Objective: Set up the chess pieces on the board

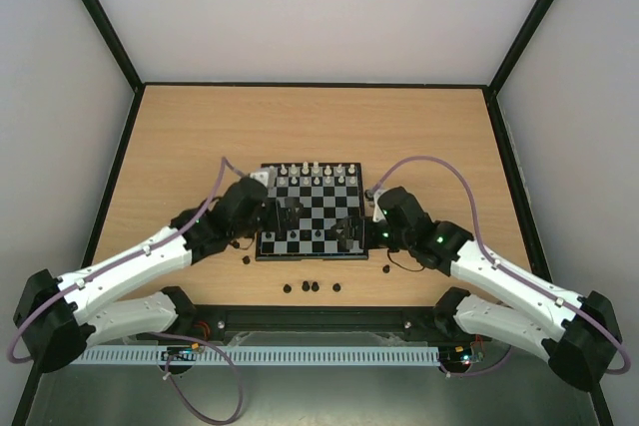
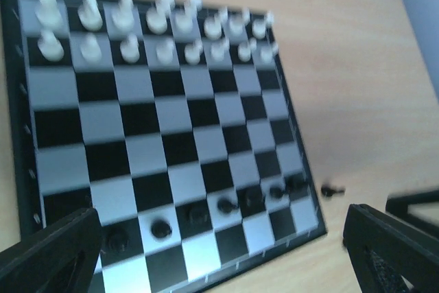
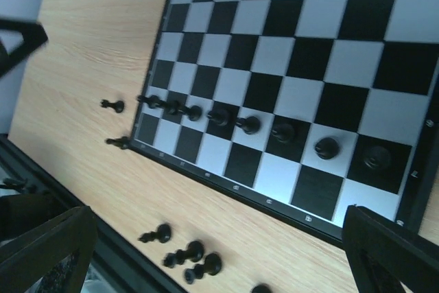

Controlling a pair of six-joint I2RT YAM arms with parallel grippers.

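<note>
The checkered chessboard (image 1: 310,212) lies mid-table. White pieces (image 2: 123,15) fill the two far rows. Along the near side, black pawns (image 3: 248,125) form a single row, and the row of squares between them and the near edge is empty. My left gripper (image 1: 291,214) hangs open above the board's left half, nothing between its fingers. Over the near right of the board, my right gripper (image 1: 346,233) is open and empty too. Loose black pieces (image 3: 184,254) lie on the wood near the board's front edge, and others (image 3: 112,105) lie off one side.
Another loose black piece (image 1: 386,268) sits right of the board. The table's front rail (image 1: 310,316) runs close in front of the front pieces. Both grippers hover close together over the board. The far part of the wooden table (image 1: 300,122) is clear.
</note>
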